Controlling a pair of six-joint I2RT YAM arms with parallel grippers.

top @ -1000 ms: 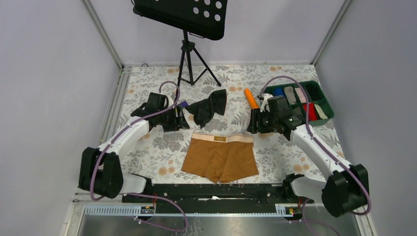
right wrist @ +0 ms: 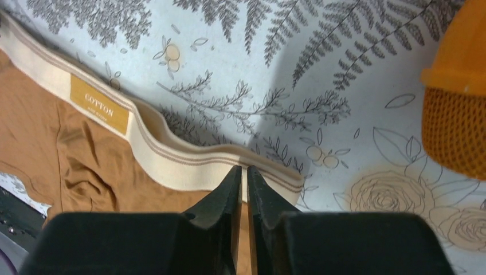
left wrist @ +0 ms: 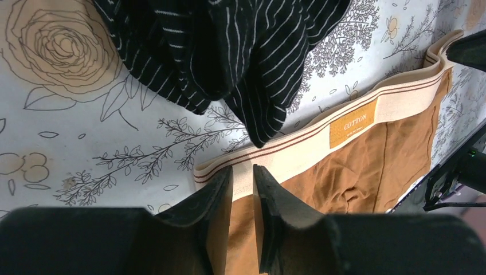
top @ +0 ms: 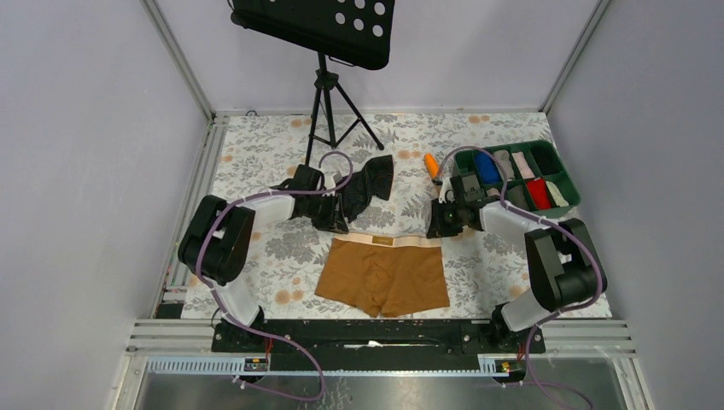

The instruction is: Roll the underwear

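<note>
The brown underwear [top: 381, 278] lies flat in the middle, cream waistband [top: 405, 242] toward the back, with a "COTTON" label [left wrist: 352, 123]. My left gripper is at the waistband's left end, its fingertips close together over the band with a narrow gap. My right gripper is at the waistband's other end, shut on the band, fingertips almost touching.
A dark striped cloth [top: 367, 184] lies just behind the left gripper. An orange object [top: 432, 166] and a green divided box [top: 551, 171] of rolled cloths sit at back right. A black stand [top: 329, 111] rises at the back.
Both grippers have moved to the waistband's ends: the left rightward, the right slightly down and left in the top view, with both arms' bodies shifting inward.
</note>
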